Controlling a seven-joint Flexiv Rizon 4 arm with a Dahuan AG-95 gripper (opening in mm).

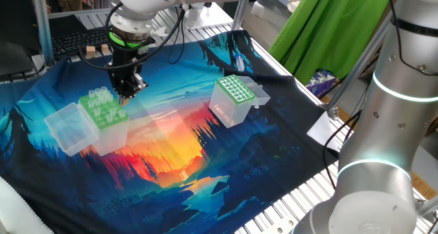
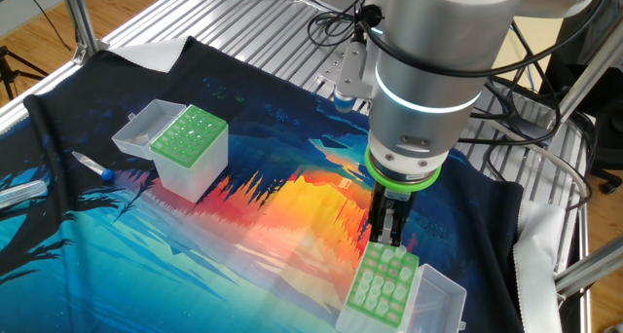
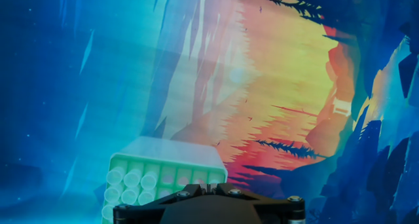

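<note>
A clear box with a green top rack stands at the left in exterior view 1, its lid folded open. Several clear pipette tips stick up from part of that rack. My gripper points down at the rack's edge, close above it. In the wrist view, the two fingers are drawn together, and nothing shows between them. Whatever lies just below the fingertips is hidden there. A second box with a green rack stands to the right, lid open; no tips show standing up from it.
A patterned cloth covers the table and is bare between the two boxes. A blue-capped pen-like object lies near the second box. A keyboard sits at the back.
</note>
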